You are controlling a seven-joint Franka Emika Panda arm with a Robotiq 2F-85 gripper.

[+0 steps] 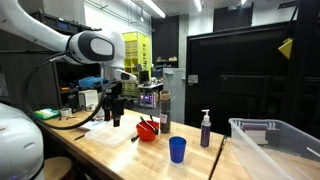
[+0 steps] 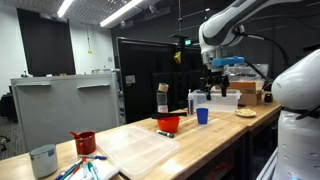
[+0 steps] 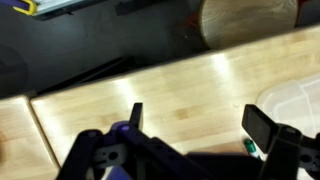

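Note:
My gripper is open above the wooden table, its fingers wide apart in the wrist view and only bare tabletop between them. In exterior view 1 the arm reaches in from the left and points down over the near side of the table. A blue cup [image 1: 177, 149] stands farther right, apart from the gripper. Behind it, a red bowl [image 1: 148, 131] holds some dark-handled items. Exterior view 2 shows the same blue cup [image 2: 202, 116] and red bowl [image 2: 168, 124] on the table, below and left of the arm.
A white tray [image 2: 140, 150] lies flat on the table, with a white pot [image 2: 43, 160] and a red mug [image 2: 85, 143] beyond one end. A pump bottle [image 1: 205, 129] and a large clear bin [image 1: 270, 150] are at the right. Past the table edge sits a round stool [image 3: 245, 20].

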